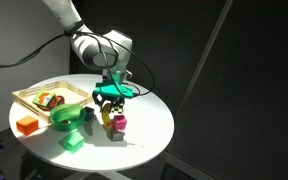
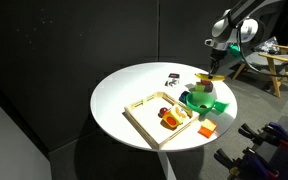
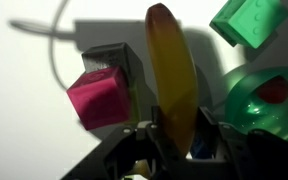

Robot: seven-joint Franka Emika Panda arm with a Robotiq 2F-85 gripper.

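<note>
A long yellow-orange piece, banana-like in shape (image 3: pixel 172 60), is clamped in my gripper and points away from the wrist. The same yellow piece (image 1: pixel 106 117) hangs below the gripper (image 1: pixel 108 104) over the round white table in exterior view 1. It shows as a yellow strip (image 2: pixel 212 77) near the table's far right side in exterior view 2. My gripper is shut on its near end. Whether its lower tip touches the table cannot be told.
A pink cube (image 3: pixel 99 97) and a grey cube (image 3: pixel 105 57) sit close beside the held piece. Across from them are a green block (image 3: pixel 249 18) and a green bowl (image 3: pixel 242 103) with something red inside. An orange block (image 1: pixel 27 125) and a wooden tray of toy food (image 2: pixel 136 113) stand farther off.
</note>
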